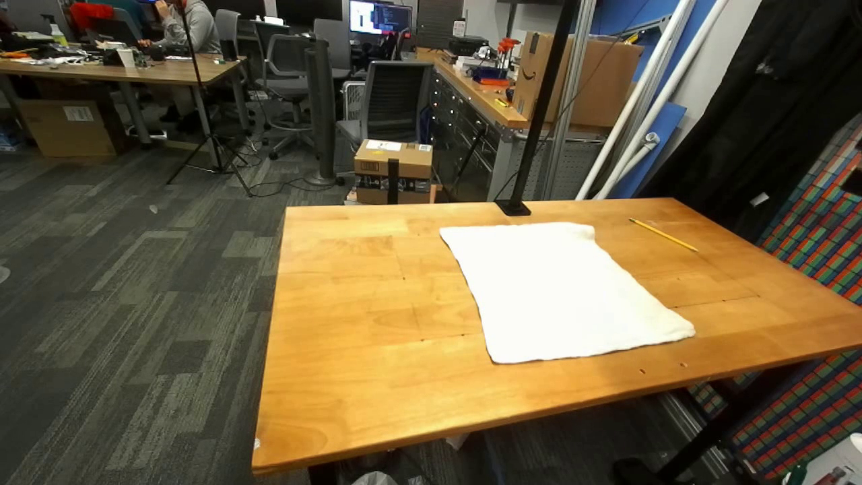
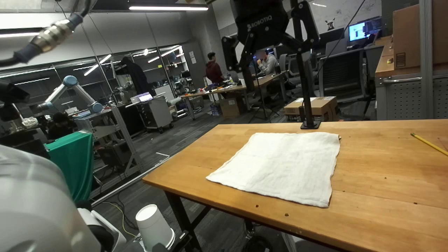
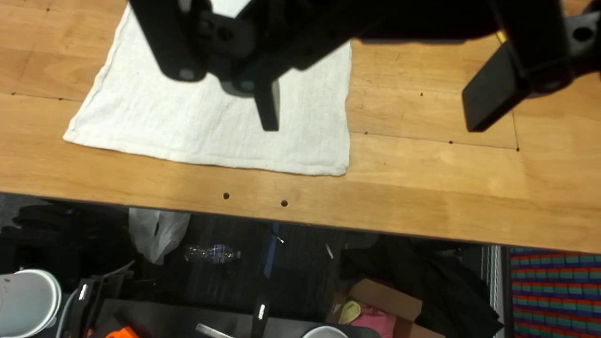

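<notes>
A white cloth (image 1: pixel 557 291) lies spread flat on the wooden table (image 1: pixel 347 339), one far corner slightly turned over. High over the table in exterior view 2, my gripper (image 2: pixel 281 79) hangs open, well clear of the cloth (image 2: pixel 283 166). In the wrist view, the gripper has its fingers wide apart with nothing held between them. One fingertip appears over the cloth (image 3: pixel 304 124), the other over bare wood to its right. The gripper is outside exterior view 1.
A yellow pencil (image 1: pixel 662 234) rests on the table to the right of the cloth. At the far edge stands a black post (image 1: pixel 514 206). Bare tabletop lies on both sides of the cloth.
</notes>
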